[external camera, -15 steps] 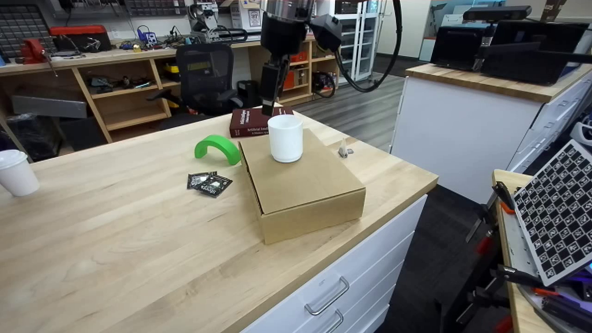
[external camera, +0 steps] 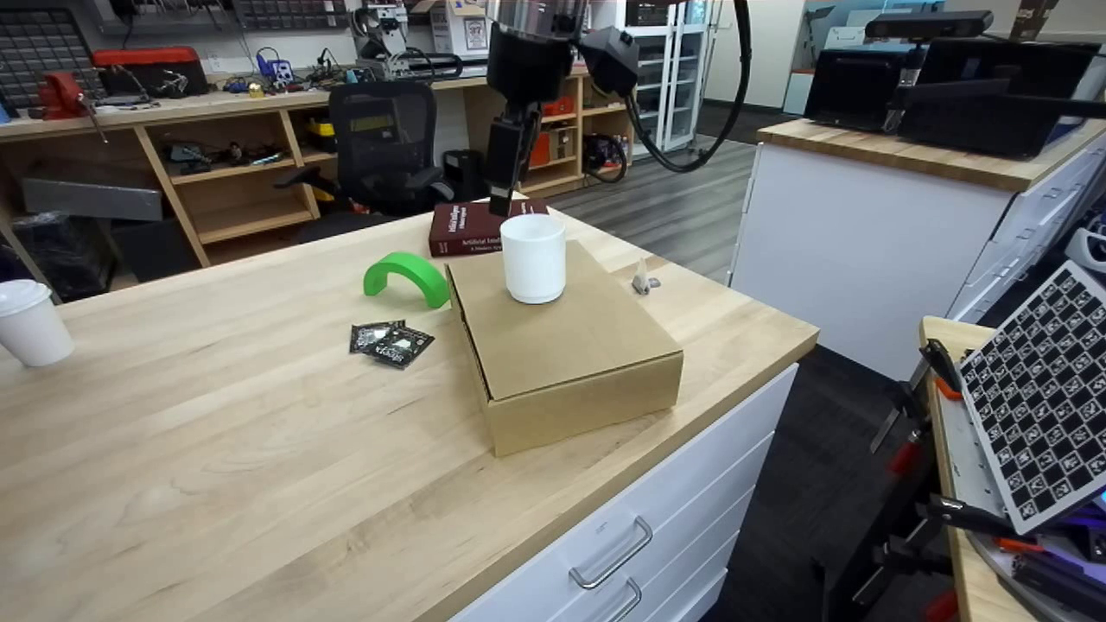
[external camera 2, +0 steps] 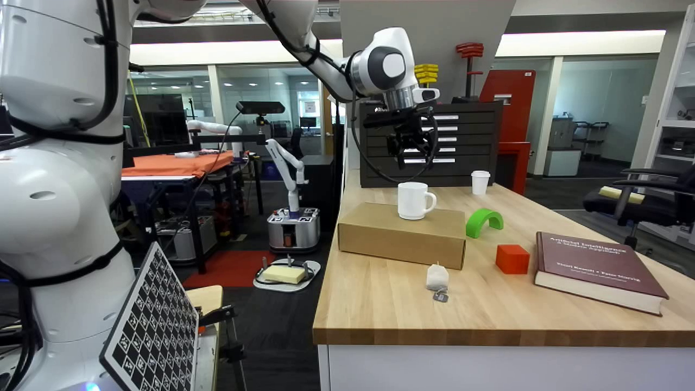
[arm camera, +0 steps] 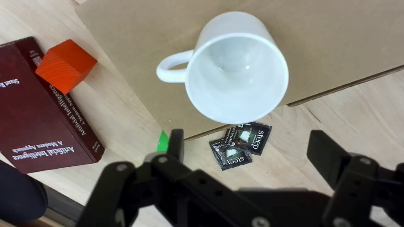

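My gripper is open, its two black fingers wide apart and nothing held between them. In exterior view 2 it hangs in the air above a white mug (external camera 2: 411, 201). The mug stands upright on a closed cardboard box (external camera 2: 397, 244) on the wooden table. Seen from the wrist, the mug (arm camera: 238, 75) looks empty, with its handle toward the left of the view. Two black tea packets (arm camera: 250, 138) lie on the table beside the box. A tea bag (external camera 2: 437, 277) with a grey tag rests on the other side of it.
A green arch (external camera 2: 483, 222), a red block (external camera 2: 512, 258) and a thick maroon book (external camera 2: 599, 267) are near the box. A white paper cup (external camera: 33, 323) stands farther off. Much of the tabletop (external camera: 259, 446) is bare in exterior view 1.
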